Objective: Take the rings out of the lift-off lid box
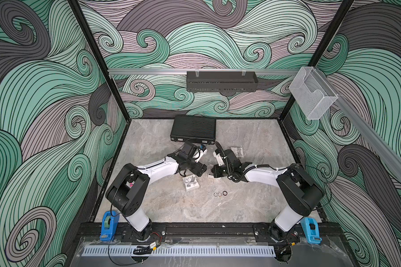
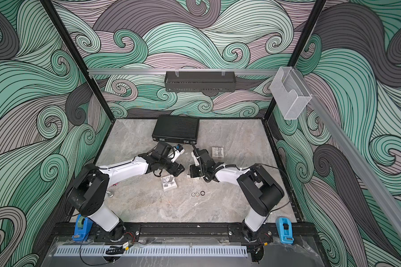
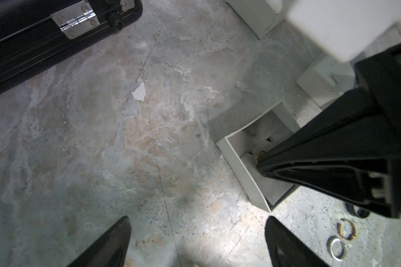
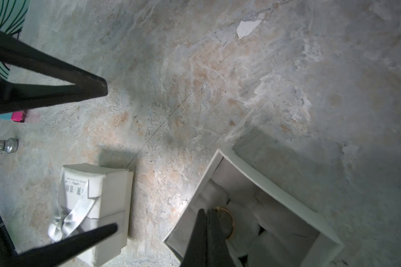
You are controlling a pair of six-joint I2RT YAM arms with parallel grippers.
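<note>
The open white box [image 4: 276, 193] has a cushioned grey inside, with a gold ring [image 4: 230, 219] standing at the cushion. My right gripper reaches into this box; its fingers are together, and the ring sits right at their tips. In the left wrist view the same ring [image 3: 260, 154] shows against the right fingertips, partly covered by them. My left gripper is open and empty, above the table to the left of the box. Silver [image 3: 337, 248], gold [image 3: 346, 229] and black rings [image 3: 357, 210] lie on the table in front of the box.
A white box with a ribbon [image 4: 113, 200] stands to the left of the open box. Another pale ribboned piece [image 1: 237, 152] lies behind the right gripper. A black case [image 1: 193, 128] is at the back. The front left table area is mostly bare.
</note>
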